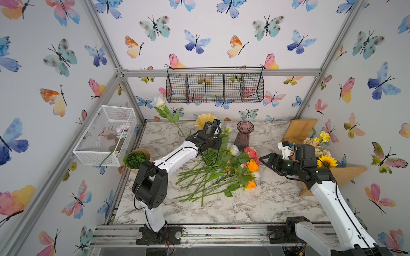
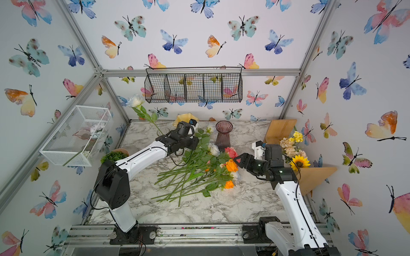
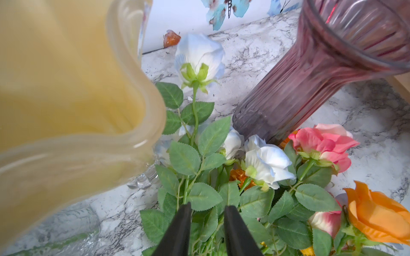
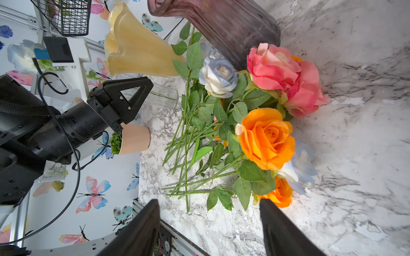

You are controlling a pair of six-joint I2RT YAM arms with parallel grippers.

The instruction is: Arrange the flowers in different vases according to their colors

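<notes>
A pile of stemmed flowers lies on the table: white roses (image 3: 267, 162), pink roses (image 4: 273, 68), orange roses (image 4: 267, 136). My left gripper is over the pile, part open above leaves and stems, beside the yellow vase (image 3: 68, 85) and near the purple vase (image 1: 242, 134). A white rose (image 1: 158, 100) stands upright in a clear vase (image 4: 164, 93). My right gripper hovers over the right of the pile, fingertips apart in its wrist view; whether anything is between them is unclear.
Wooden boards (image 1: 299, 128) with yellow flowers and a sunflower (image 1: 327, 161) stand at right. A potted plant (image 1: 135, 160) is at left, below a white basket (image 1: 94, 153). A black wire basket (image 1: 214, 85) hangs on the back wall. The front table strip is clear.
</notes>
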